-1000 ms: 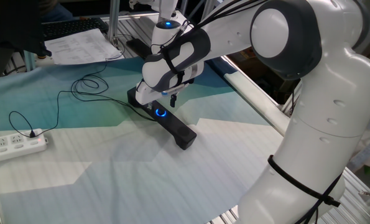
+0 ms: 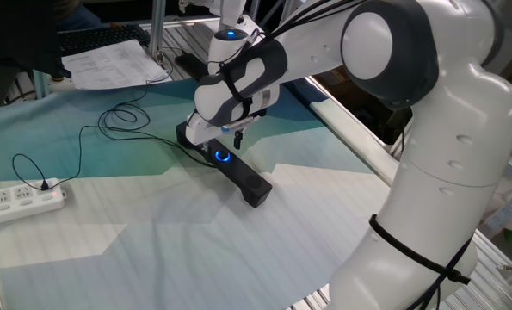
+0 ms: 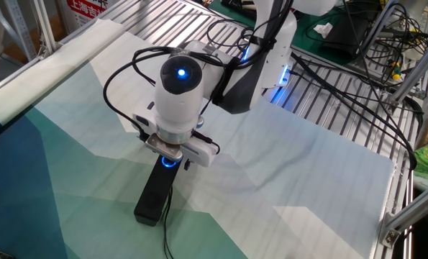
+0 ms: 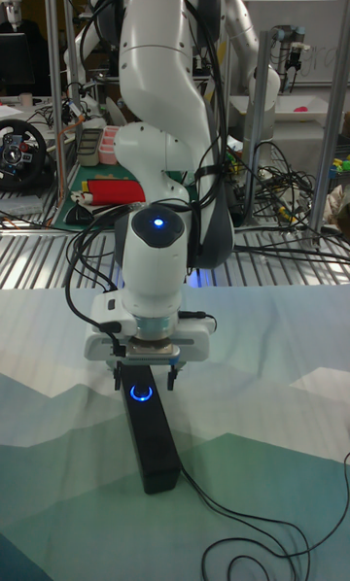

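Note:
A long black speaker bar point(image 4: 152, 441) with a glowing blue ring lies on the table mat, running away from the camera in exterior view 3. Over its far part hangs my gripper point(image 4: 145, 382), pointing down, with its fingers point(image 4: 173, 378) spread wide. They appear to stand to either side of the bar, not closed on it. In exterior view 1 the near end of the bar point(image 2: 254, 188) shows clear, while the hand covers part of its far half. Exterior view 2 shows the hand above the bar point(image 3: 153, 194), hiding one end.
A thin black cable point(image 2: 152, 136) runs from the bar in loops across the mat. At the left edge lies a white power strip point(image 2: 19, 202). Papers point(image 2: 114, 65) and a keyboard point(image 2: 101, 39) are at the back. Most of the mat point(image 2: 178, 258) is bare.
My hand has shifted only very slightly, a touch to the left in exterior view 1. The speaker bar and cable have not moved.

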